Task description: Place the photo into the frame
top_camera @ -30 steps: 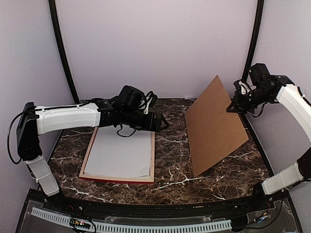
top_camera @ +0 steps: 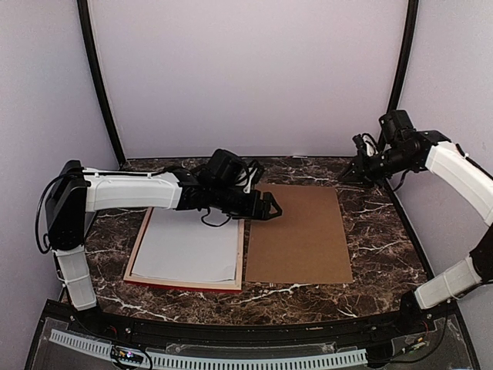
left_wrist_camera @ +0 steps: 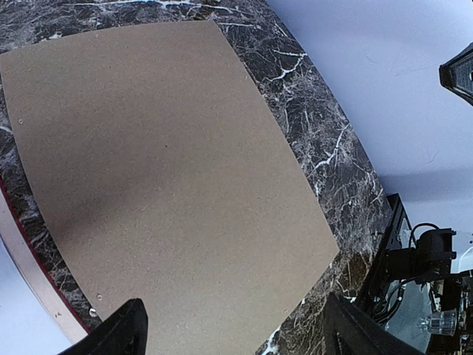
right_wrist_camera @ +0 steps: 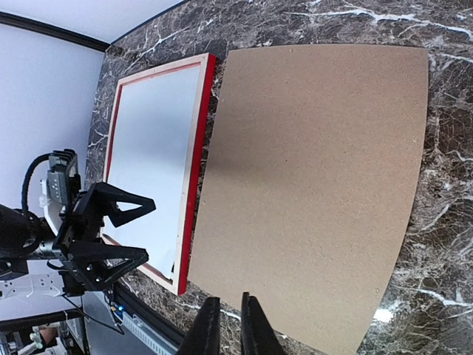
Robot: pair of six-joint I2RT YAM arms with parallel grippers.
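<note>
A wooden frame with red sides (top_camera: 135, 250) lies at the left, holding a white sheet (top_camera: 185, 250); in the right wrist view its red edge (right_wrist_camera: 194, 163) runs beside the board. The brown board (top_camera: 299, 239) lies flat to the frame's right. My left gripper (top_camera: 266, 206) hangs over the board's upper left, open and empty; in the left wrist view its fingertips (left_wrist_camera: 131, 318) are wide apart. My right gripper (top_camera: 348, 173) is above the board's back right corner, with nothing held; in the right wrist view its fingertips (right_wrist_camera: 230, 305) are slightly apart.
The marble tabletop (top_camera: 385, 247) is bare around the board and frame. Grey walls enclose the left, back and right, and a black rail (top_camera: 254, 331) runs along the front edge.
The board, earlier tilted up from my right gripper, now lies flat beside the frame, released. My right gripper has moved left and down; my left gripper has moved slightly right.
</note>
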